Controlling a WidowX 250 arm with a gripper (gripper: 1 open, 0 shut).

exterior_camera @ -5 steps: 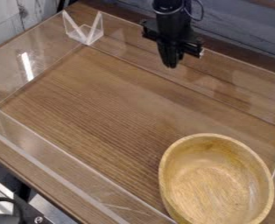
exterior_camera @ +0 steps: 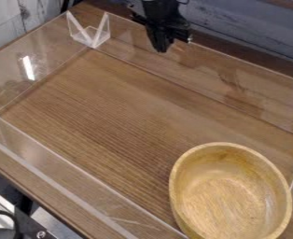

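My black gripper (exterior_camera: pixel 161 35) hangs at the top centre of the view, over the far edge of the wooden tray. It looks shut, and I see nothing between its fingers, though it is small and dark at this distance. A large yellow round bowl (exterior_camera: pixel 230 191) stands at the lower right, well apart from the gripper.
The wooden floor of the tray (exterior_camera: pixel 124 112) is clear through the middle, with clear walls along its sides. A white angular bracket (exterior_camera: pixel 90 30) is at the upper left. A dark cable shows at the lower left corner.
My gripper has moved up and to the left, away from the middle toward the back edge. The bowl has stayed where it was.
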